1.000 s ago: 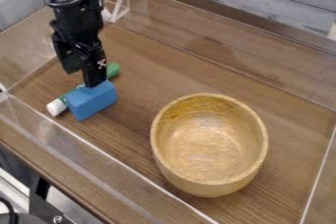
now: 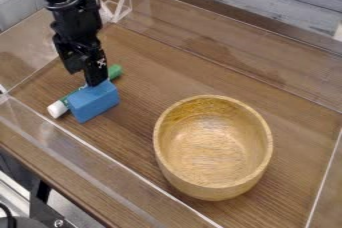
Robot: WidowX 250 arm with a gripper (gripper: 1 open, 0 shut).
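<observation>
My gripper (image 2: 83, 62) is a dark robot hand at the upper left, hanging open above the table. Below it lies a blue block (image 2: 94, 102), with a single green-and-white tube behind it, its white end showing at the left and its green end at the back, partly hidden by the gripper.
A large pale yellow bowl (image 2: 213, 147) stands at the lower right. The wooden table (image 2: 247, 37) is bare across the back and right. Its left edge runs near the tube's white end.
My gripper has shifted slightly upward and to the left over the last second. The objects on the table look unchanged.
</observation>
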